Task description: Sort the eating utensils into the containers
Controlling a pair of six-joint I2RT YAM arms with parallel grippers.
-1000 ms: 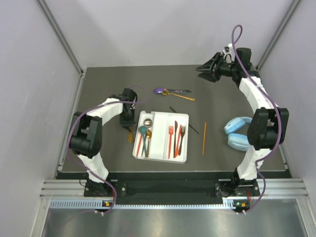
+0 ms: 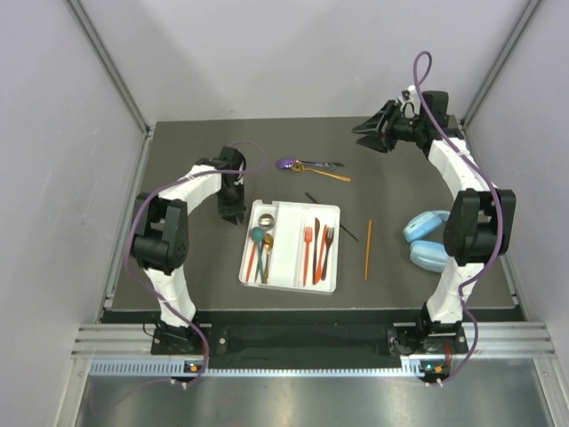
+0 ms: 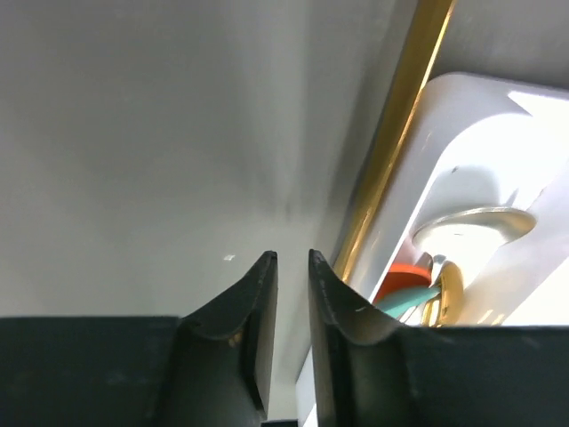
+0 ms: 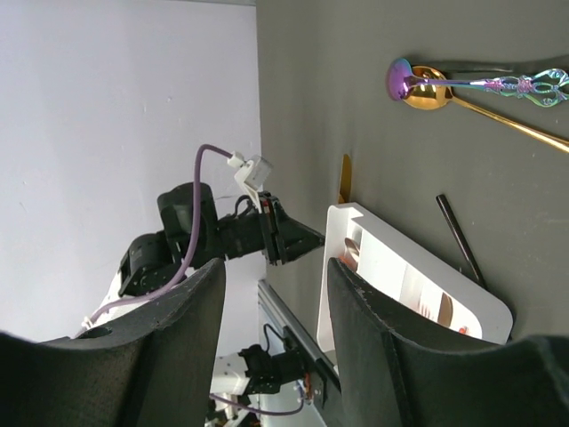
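Note:
A white tray (image 2: pixel 289 282) holds a teal ladle (image 2: pixel 258 237), a silver spoon (image 2: pixel 267 220), forks and knives. In the left wrist view a gold utensil (image 3: pixel 391 133) stands along the tray's left outer edge, beside my left gripper; whether the narrowly parted fingers hold it is unclear. Above the tray lie a purple spoon (image 2: pixel 286 163) and gold spoon (image 2: pixel 331 173). A black stick (image 2: pixel 351 233) and orange stick (image 2: pixel 368 249) lie to its right. My right gripper (image 2: pixel 373 132) hangs at the upper right, fingers apart, above the table, nothing between them.
Two blue cases (image 2: pixel 428 256) lie at the lower right beside the right arm. The upper left of the grey table (image 2: pixel 240 142) is clear.
My left gripper has moved slightly toward the back; the gold utensil that lay on the table below it has risen or turned out of the top view. The right arm is nearly still.

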